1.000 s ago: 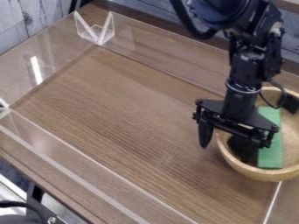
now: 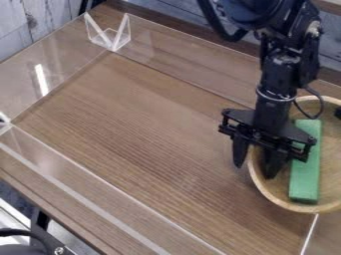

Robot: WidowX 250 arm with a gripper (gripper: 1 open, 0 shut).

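The black gripper (image 2: 266,149) hangs at the right, over the left part of a light wooden bowl (image 2: 309,203). Its fingers point down astride the bowl's left rim, one outside and one inside. A green rectangular object (image 2: 305,175) lies inside the bowl to the right of the gripper. A small black object (image 2: 334,112) sits at the bowl's back right edge.
The wooden table (image 2: 127,129) is bare across its middle and left. Clear plastic brackets stand at the back left and left edge. Cables lie at the bottom left corner.
The gripper has shifted very slightly; the green object and bowl appear slightly moved. Otherwise little differs.
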